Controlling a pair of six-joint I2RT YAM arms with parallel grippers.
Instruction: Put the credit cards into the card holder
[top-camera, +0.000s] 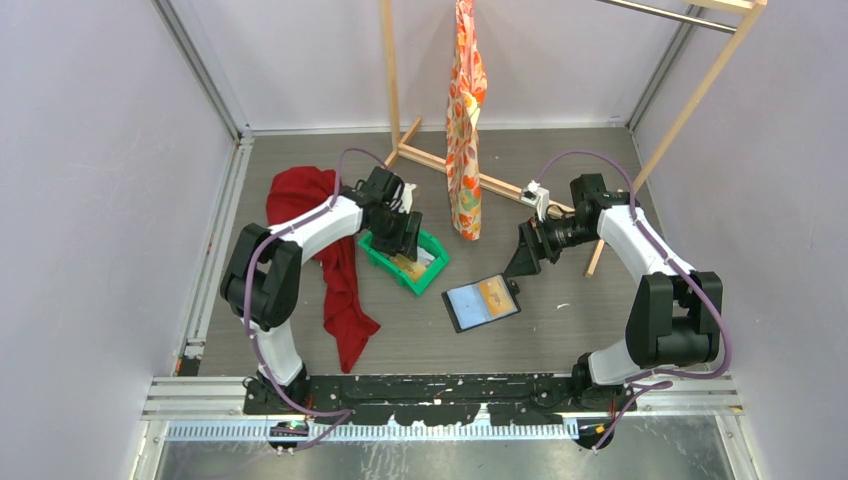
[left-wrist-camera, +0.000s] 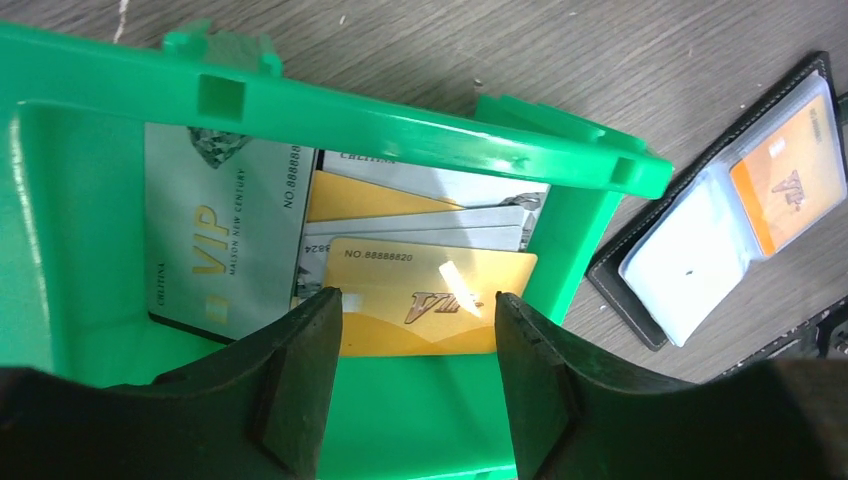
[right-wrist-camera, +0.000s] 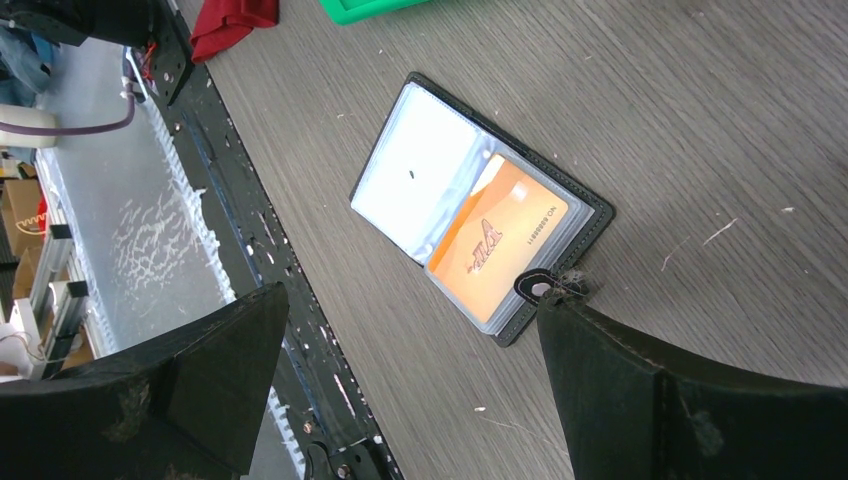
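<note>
Inside the green basket, a gold card (left-wrist-camera: 430, 290) lies on top of white and gold cards; a silver VIP card (left-wrist-camera: 225, 235) is beside them. My left gripper reaches into the basket, its fingers part open, one fingertip at each end of the gold card's near part. Whether the fingers touch the card I cannot tell. The black card holder (right-wrist-camera: 590, 225) lies spread on the floor, an orange card (right-wrist-camera: 497, 240) in one clear sleeve, the other sleeve pale. My right gripper is open above the holder's back right corner, nothing between its fingers.
The green basket's rim (top-camera: 440, 262) surrounds the left fingers. A red cloth (top-camera: 345, 290) lies left of it. Behind stands a wooden rack (top-camera: 425, 158) with a floral cloth (top-camera: 466, 140). Bare floor separates basket and holder.
</note>
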